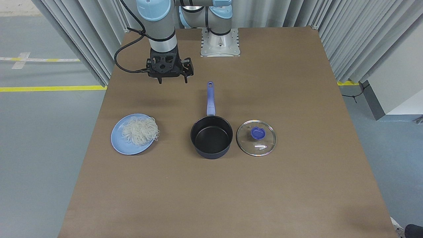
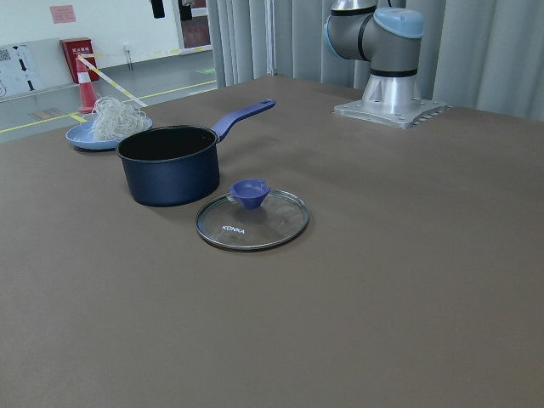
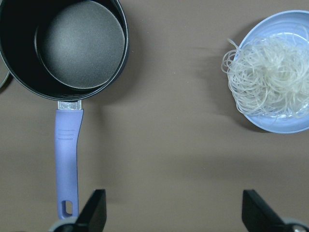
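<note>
A dark saucepan (image 1: 211,138) with a periwinkle handle (image 3: 67,154) sits mid-table. Left of it in the front view is a light blue plate (image 1: 121,140) holding white noodles (image 3: 270,77). A glass lid with a blue knob (image 1: 257,133) lies to its right. My gripper (image 1: 173,81) is raised behind the plate and pan, toward the back left. In the wrist view its two fingers stand wide apart, open, with bare table between them and the handle's end beside the left finger.
The robot base (image 1: 220,47) stands at the back edge. The brown table (image 1: 226,194) is clear in the foreground and on the right. Grey curtains hang behind the table.
</note>
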